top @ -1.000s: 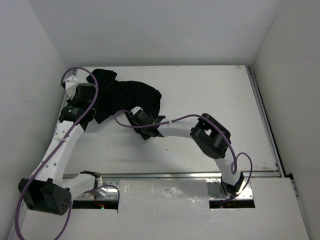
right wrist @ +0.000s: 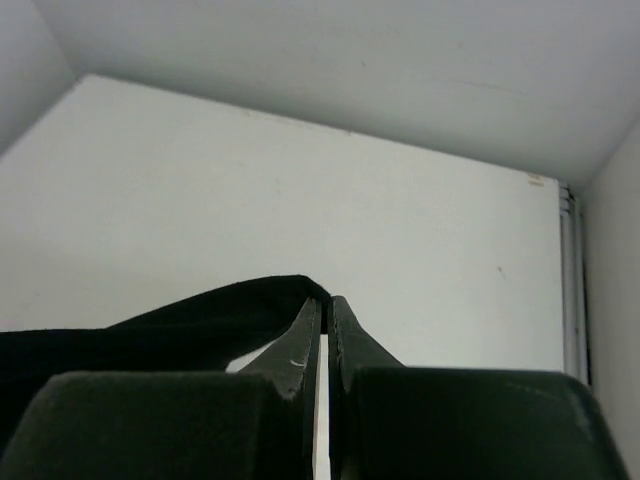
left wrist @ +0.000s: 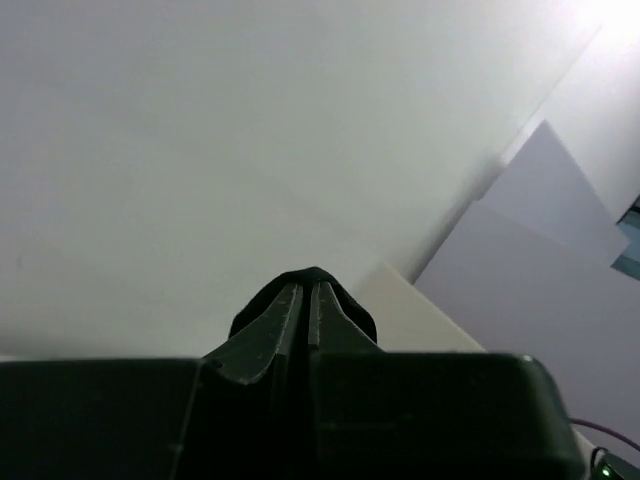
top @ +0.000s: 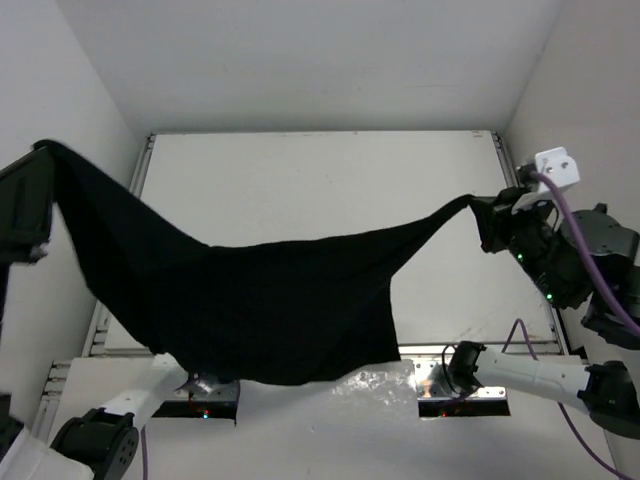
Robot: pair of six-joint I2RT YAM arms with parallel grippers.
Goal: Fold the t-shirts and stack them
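A black t-shirt (top: 250, 300) hangs stretched in the air between my two grippers, sagging in the middle over the front part of the table. At the upper left, my left gripper (top: 40, 165), blurred at the frame's edge, holds one corner; in the left wrist view its fingers (left wrist: 255, 340) are shut with dark cloth at their tips. My right gripper (top: 480, 205) is shut on the other corner at the right; in the right wrist view a narrow fold of cloth runs into its tips.
The white table (top: 320, 180) is bare across the back and right. Walls close it in at the back and both sides, with metal rails (top: 500, 160) along its edges.
The shirt has been lifted from the table and spread wide: my left gripper moved up and toward the frame's left edge, my right gripper far to the right and up.
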